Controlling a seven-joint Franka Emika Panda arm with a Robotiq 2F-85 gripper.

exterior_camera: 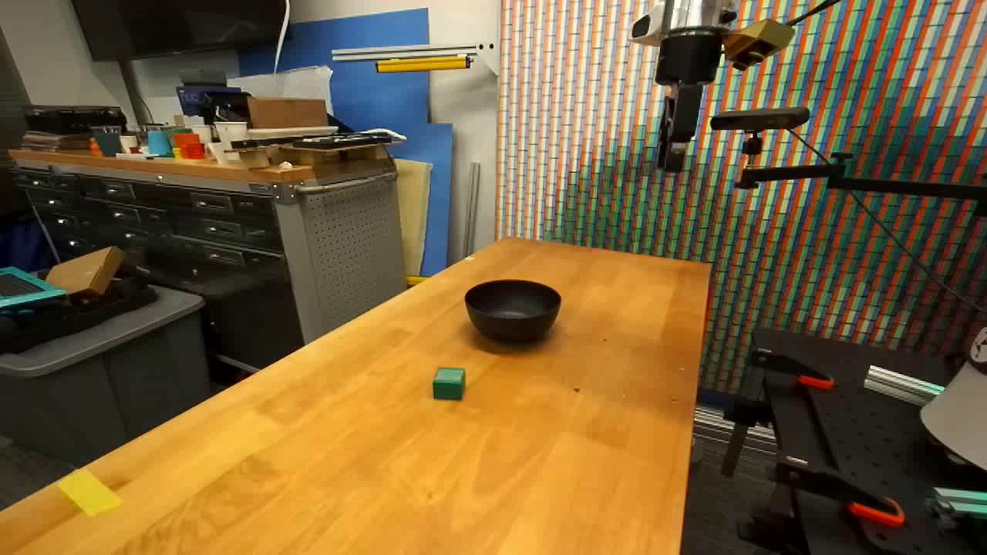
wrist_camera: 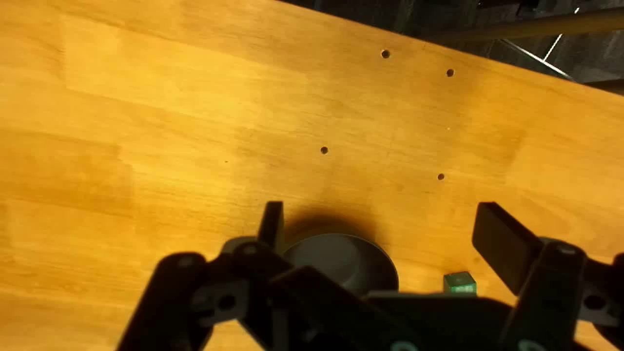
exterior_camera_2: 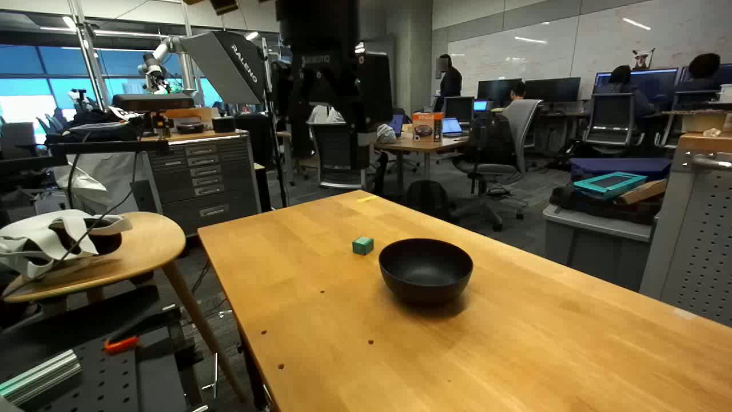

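Observation:
A small green cube (exterior_camera: 449, 384) rests on the wooden table (exterior_camera: 574, 444), with a black bowl (exterior_camera: 513, 311) standing upright close by, apart from it. In the second exterior view the cube (exterior_camera_2: 363, 245) lies just left of and behind the bowl (exterior_camera_2: 425, 271). High above the tabletop, my gripper (exterior_camera: 672, 157) points downward. From the wrist, the gripper shows its fingers spread wide, holding nothing. The lower part of the bowl (wrist_camera: 345, 260) is hidden there by the gripper's body, and the cube (wrist_camera: 459, 283) peeks out near the right finger.
Yellow tape (exterior_camera: 89, 492) marks the table's near left corner. Most of the tabletop is bare, with a few small holes. Beyond one edge stand a round stool (exterior_camera_2: 147, 244) and a camera on an arm (exterior_camera: 760, 119). A grey bin (exterior_camera: 111, 370) sits past the other side.

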